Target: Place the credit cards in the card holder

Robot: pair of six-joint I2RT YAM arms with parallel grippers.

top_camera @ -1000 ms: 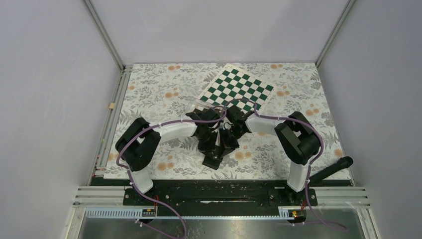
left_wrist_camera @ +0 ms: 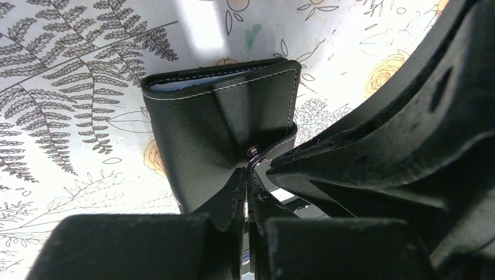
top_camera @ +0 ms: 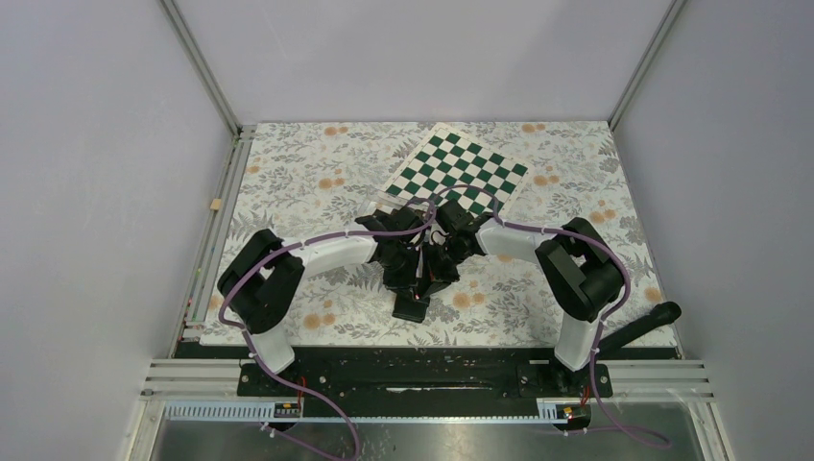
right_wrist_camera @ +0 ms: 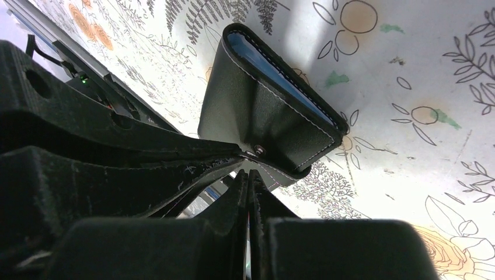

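Note:
The black leather card holder (top_camera: 410, 308) lies near the table's front middle, partly under my grippers. A pale bluish layer shows inside its upper edge (left_wrist_camera: 204, 81). Its strap with a metal snap (right_wrist_camera: 260, 150) crosses its side. My left gripper is shut, its tips right at the strap's edge; whether the thin edge is pinched between them is unclear. Just beside it, my right gripper is shut too, tips over the strap's lower part, with nothing visible between them. I can make out no separate credit card.
Behind the arms lies a green and white checkered board (top_camera: 459, 165), with a clear tray (top_camera: 384, 202) partly hidden at its near left corner. A black cylindrical object (top_camera: 641, 327) rests at the front right. Both arms crowd the centre; the table's left side is clear.
The card holder has turned slightly, its front edge now lying straighter to the table. My left gripper has shifted very little, and both grippers stay close together over the holder.

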